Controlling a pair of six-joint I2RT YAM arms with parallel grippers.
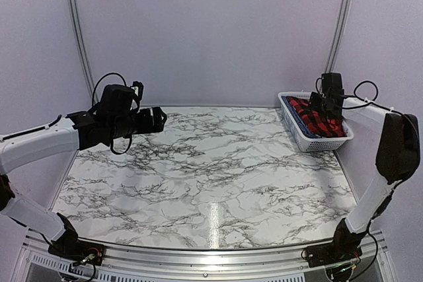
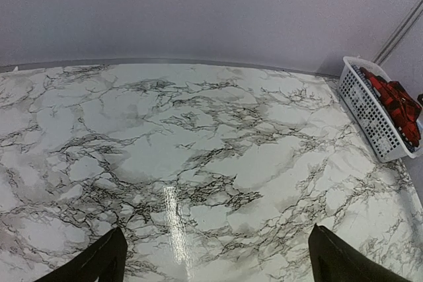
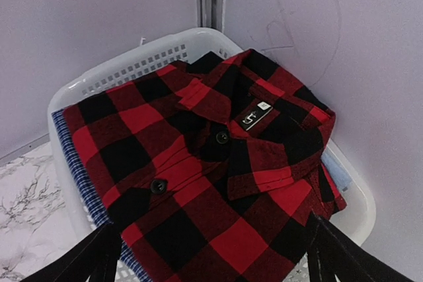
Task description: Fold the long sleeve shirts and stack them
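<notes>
A red-and-black checked shirt with dark buttons and a collar lies on top in the white basket. Under it, along the left side, shows the edge of a blue patterned cloth. My right gripper is above the shirt, its fingers wide apart and nothing held between them. In the top view the right arm covers part of the shirt. Over the left part of the table hangs my left gripper; its fingers stand far apart in the left wrist view, with only bare table between them.
The marble-patterned table is empty apart from the basket at its back right corner. Walls close in the back and both sides, and the basket sits close to the right one.
</notes>
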